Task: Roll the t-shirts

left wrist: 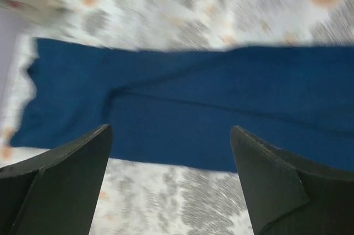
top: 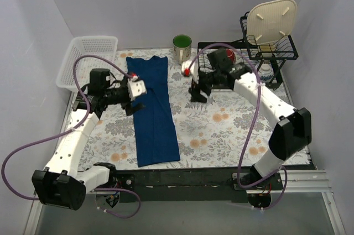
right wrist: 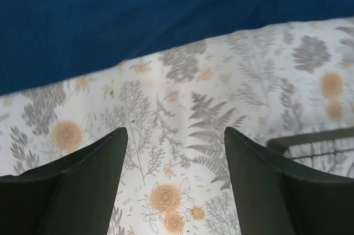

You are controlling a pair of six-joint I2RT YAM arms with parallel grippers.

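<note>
A navy t-shirt (top: 155,135) lies lengthwise on the floral surface, folded into a long strip with a diagonal crease near its top. My left gripper (top: 133,102) hangs over its left edge, upper half; in the left wrist view the gripper has its fingers apart, with only the shirt and surface below. My right gripper (top: 199,92) is to the right of the shirt, apart from it; in the right wrist view the gripper is open above bare patterned surface, with the shirt (right wrist: 110,19) beyond.
A white basket (top: 84,44) sits at back left, a green mug (top: 182,47) at back centre, and a black rack (top: 276,52) with a cream board (top: 271,19) and red item at back right. The right-hand front of the surface is clear.
</note>
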